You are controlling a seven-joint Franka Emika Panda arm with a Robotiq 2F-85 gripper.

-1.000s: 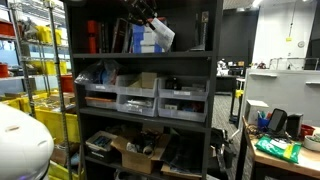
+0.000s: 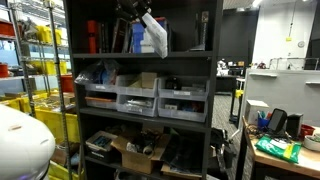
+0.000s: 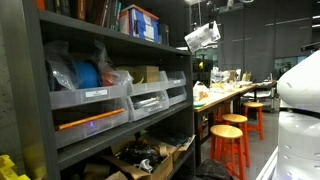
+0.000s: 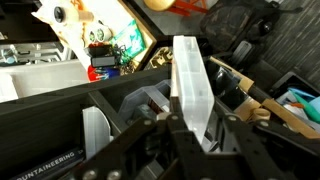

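A long white object (image 2: pixel 156 35), perhaps a box or packet, hangs tilted in front of the upper shelf. My gripper (image 2: pixel 143 11) is shut on its upper end. In the second exterior view the white object (image 3: pixel 202 36) is beyond the right end of the shelf unit, in the air. Seen from the wrist, the white object (image 4: pixel 192 78) stretches away from the gripper, its near end between the dark fingers. The exact grip is hard to make out there.
Books (image 3: pixel 139 24) line the upper shelf of the dark unit (image 2: pixel 212 62). Clear bins (image 2: pixel 136 104) fill the middle shelf, and cardboard boxes (image 2: pixel 138 158) sit low down. A wooden table (image 2: pixel 284 160) with a green packet stands right, past open floor.
The white object has swung steeper and shifted slightly left across the shelf front, staying in the gripper. The shelf contents look unchanged.
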